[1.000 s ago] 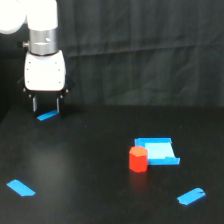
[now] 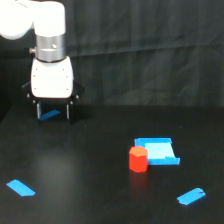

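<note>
My gripper [image 2: 54,112] is at the upper left, pointing down, its dark fingers spread apart. A small blue strip [image 2: 49,115] shows low between the fingers, and whether it touches them cannot be made out. Toward the right, a red hexagonal block [image 2: 138,160] stands on the dark table, just in front of a blue-edged tray [image 2: 161,158] with a pale inside.
Another flat blue piece [image 2: 20,187] lies at the front left, and one more blue piece [image 2: 190,196] at the front right. Bare dark table [image 2: 85,165] stretches between the gripper and the red block.
The arm and gripper have shifted a little to the right and slightly down. The red block, the tray and the front blue pieces look unmoved.
</note>
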